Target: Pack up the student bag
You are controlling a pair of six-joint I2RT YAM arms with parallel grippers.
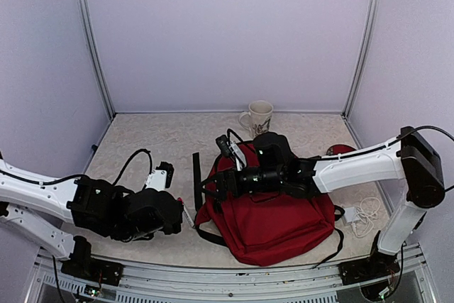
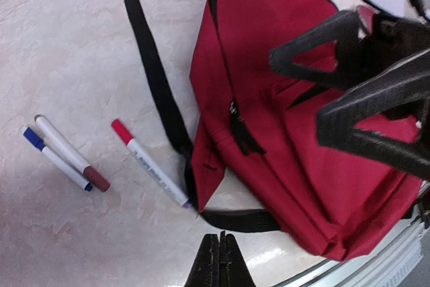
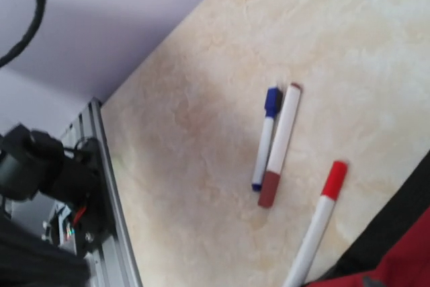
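The red bag lies on the table right of centre, its zip pull hanging on the left side. Over its left part my right gripper is open, both fingers spread and empty. My left gripper hovers left of the bag, fingers together, and I see nothing between them. A red-capped marker lies beside the bag, one end by the strap. Farther left, a blue-capped marker and a brown-capped marker lie side by side.
A patterned mug stands at the back. White cable and charger lie to the right of the bag, and a dark red object is partly behind the right arm. The back left tabletop is clear.
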